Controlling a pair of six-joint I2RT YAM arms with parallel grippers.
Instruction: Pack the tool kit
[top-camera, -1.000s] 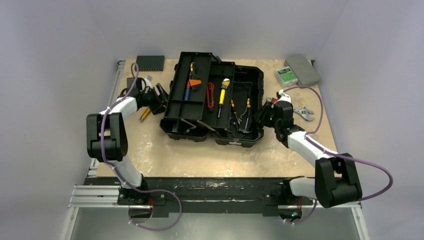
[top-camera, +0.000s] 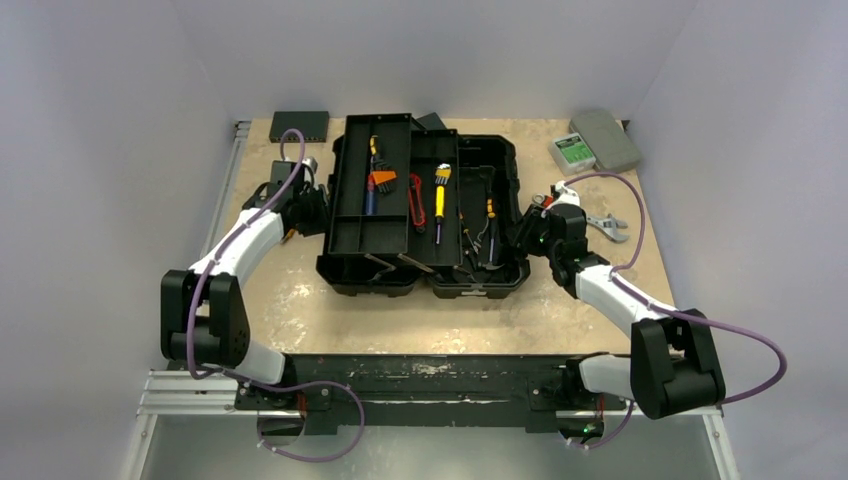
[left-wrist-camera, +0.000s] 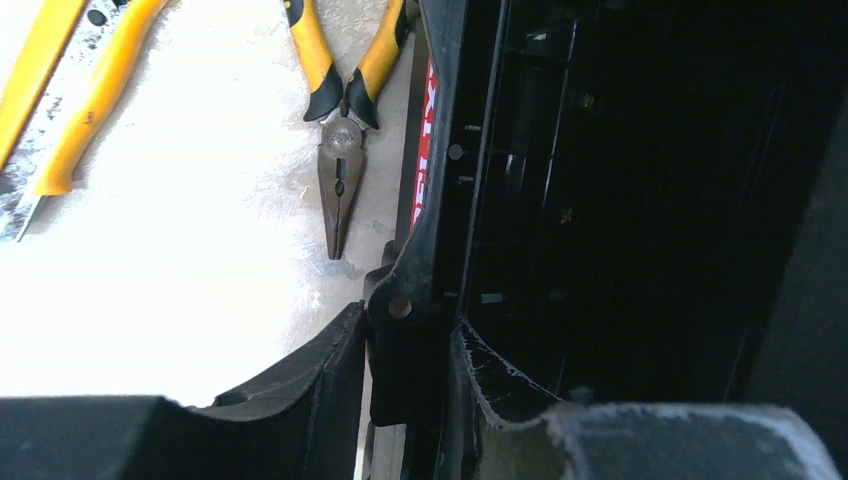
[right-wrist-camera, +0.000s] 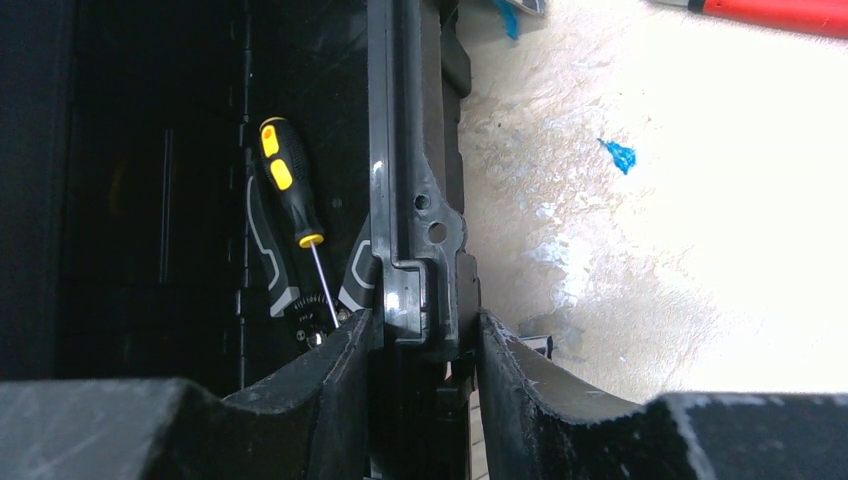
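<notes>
The open black toolbox (top-camera: 345, 255) stands mid-table, its stepped trays fanned toward the left. A red cutter (top-camera: 417, 203) and a yellow-handled tool (top-camera: 440, 195) lie in the smaller tray; an orange piece (top-camera: 383, 177) and a blue-handled tool (top-camera: 371, 200) are in the upper one. A yellow-black screwdriver (right-wrist-camera: 289, 175) lies in the deep right part. My right gripper is shut on the toolbox's right wall. Around the left wall stand the fingers of my left gripper, close to both faces; how firmly they hold cannot be told.
Left of the box lie pliers (left-wrist-camera: 341, 185) and an orange-handled tool (left-wrist-camera: 105, 85). An adjustable wrench (top-camera: 608, 228) rests on the right, with a green-labelled box (top-camera: 572, 153) and a grey case (top-camera: 606, 138) behind. Bare table (top-camera: 400, 325) spans the front.
The toolbox has turned to sit straighter, its left side shifting left and forward. My left gripper has moved to its left wall and narrowed from wide open. My right gripper stays at the right wall.
</notes>
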